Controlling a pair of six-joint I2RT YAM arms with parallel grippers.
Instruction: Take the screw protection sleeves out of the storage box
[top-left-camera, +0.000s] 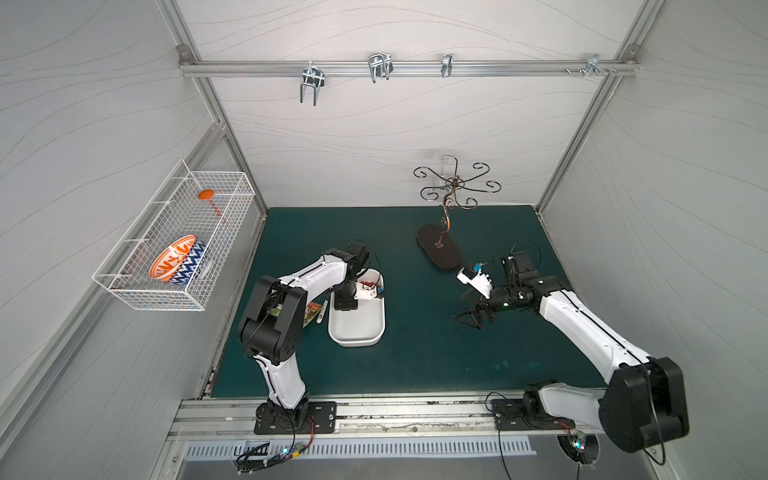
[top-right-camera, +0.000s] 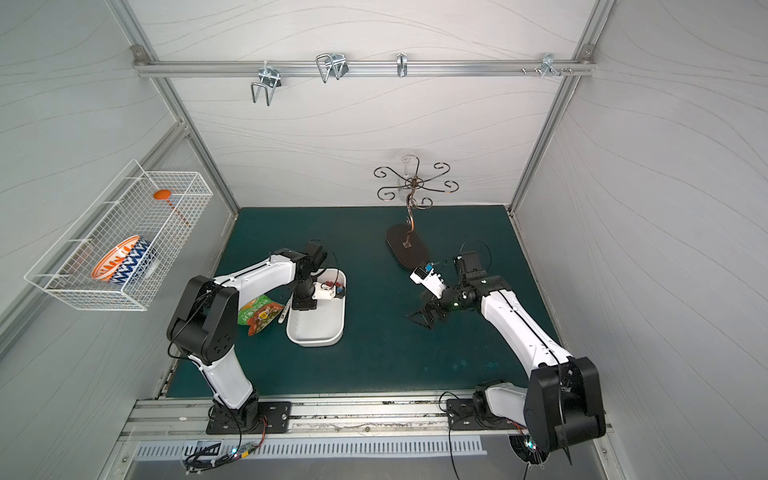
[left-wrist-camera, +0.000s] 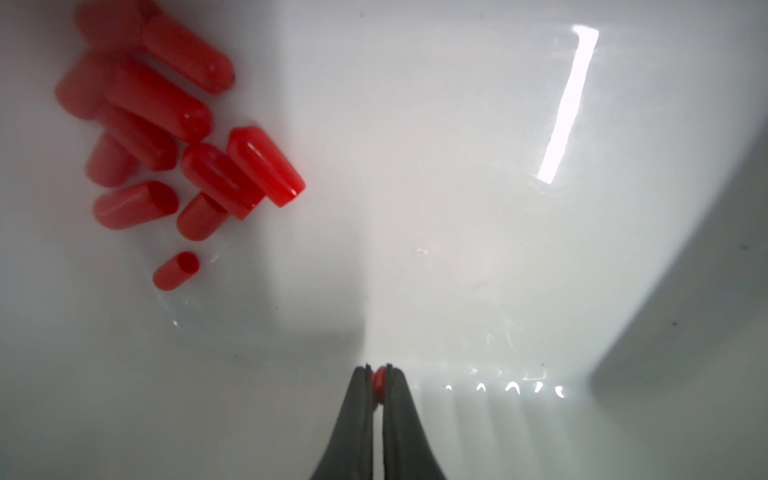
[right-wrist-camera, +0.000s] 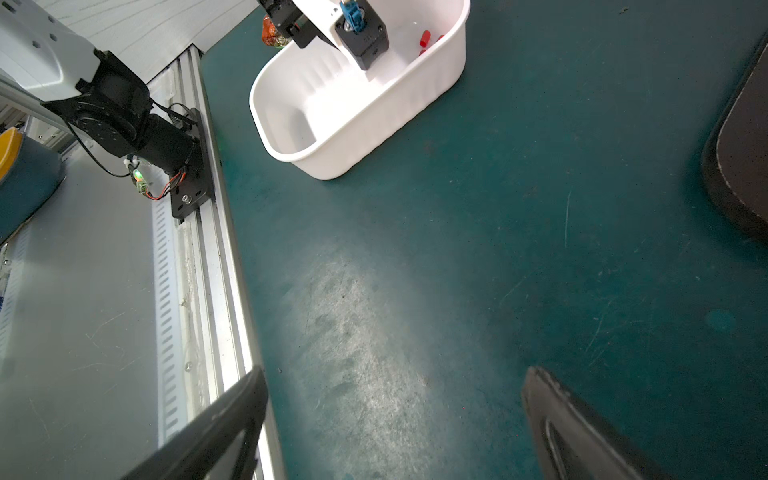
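Note:
Inside the white storage box, several red screw protection sleeves are heaped in one corner, at the upper left of the left wrist view. My left gripper is over the box floor, its slim fingers shut on one red sleeve. Only a small red end of that sleeve shows between the tips. Apart from the heap, the held sleeve sits near the ribbed wall. My right gripper stands open above the bare table to the right, with nothing between its fingers.
A metal stand with a dark oval base is at the back. Left of the box lie a colourful packet and a slim white object. A wire basket hangs on the left wall. Table between the arms is clear.

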